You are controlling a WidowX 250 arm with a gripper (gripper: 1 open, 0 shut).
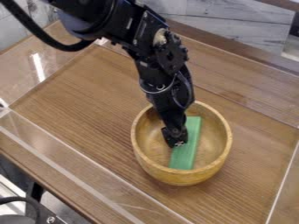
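Note:
A yellow-tan bowl (156, 161) sits on the wooden table at the lower middle. Inside it lies a flat green bar (184, 150), running from back to front. The black gripper (174, 136) reaches down into the bowl from above, its tips low near the upper left end of the green bar. Whether the fingers are open or shut, or hold anything, is hard to make out in the dark shapes.
The wooden tabletop (70, 114) is clear around the bowl. A pale wood-grain wall runs along the back. A black cable lies at the bottom left corner, by the table's edge.

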